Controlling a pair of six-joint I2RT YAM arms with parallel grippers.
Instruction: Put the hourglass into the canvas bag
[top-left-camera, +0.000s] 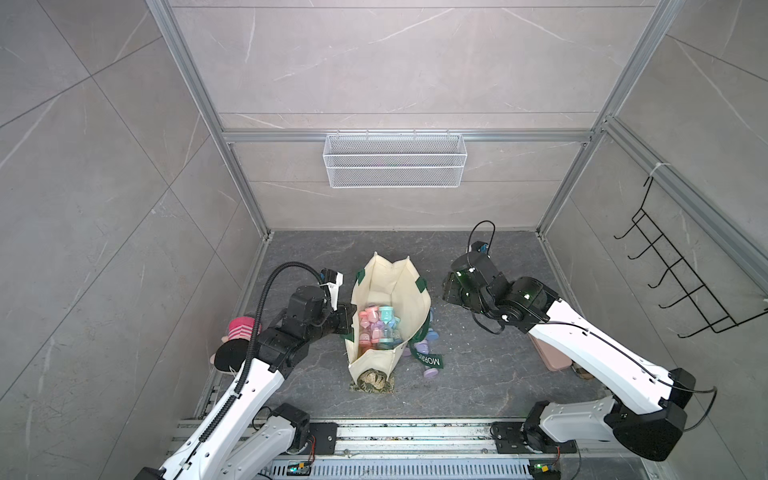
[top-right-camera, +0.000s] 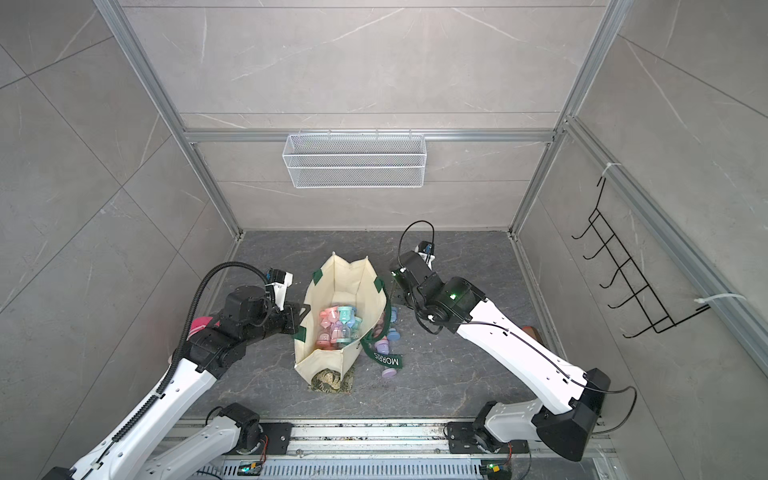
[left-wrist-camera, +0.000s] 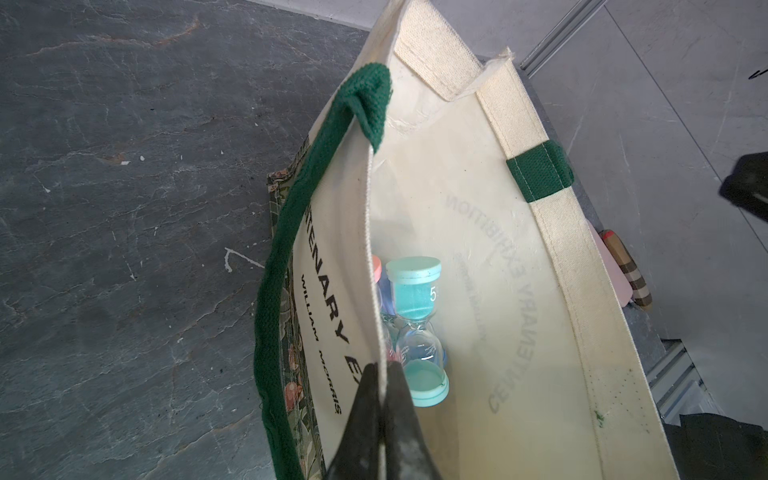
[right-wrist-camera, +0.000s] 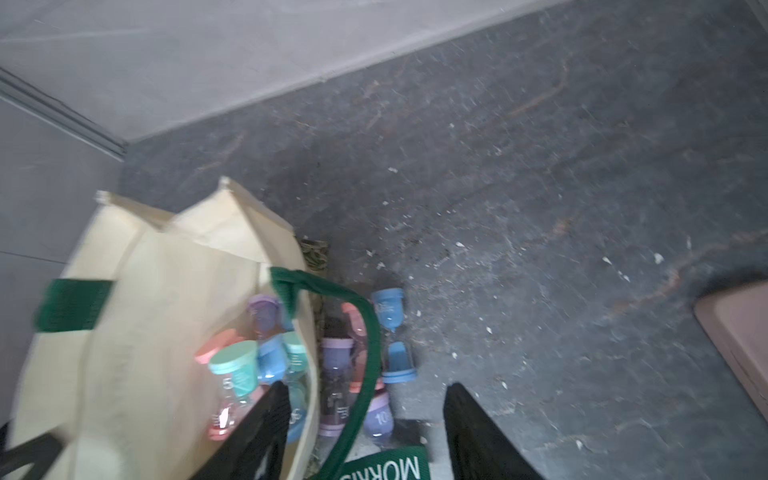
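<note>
The cream canvas bag (top-left-camera: 411, 301) stands upright and open in the middle, with several pastel hourglasses (top-left-camera: 387, 314) inside. A teal-capped hourglass (left-wrist-camera: 414, 299) shows within it in the left wrist view. My left gripper is shut on the bag's rim, its cloth edge running between the fingers. Several more hourglasses lie on the floor against the bag's right side, among them a blue one (right-wrist-camera: 398, 369) and purple ones (right-wrist-camera: 336, 357), partly behind the green strap (right-wrist-camera: 371, 352). My right gripper is open above that side, with nothing held.
The green strap's MORRIS label (top-left-camera: 427, 361) droops over the floor beside the bag. A pink object (right-wrist-camera: 732, 324) lies further right. At the far left are a pink-and-black item (top-left-camera: 240, 329) and the wall. Grey floor (top-left-camera: 504, 364) is bare behind the bag.
</note>
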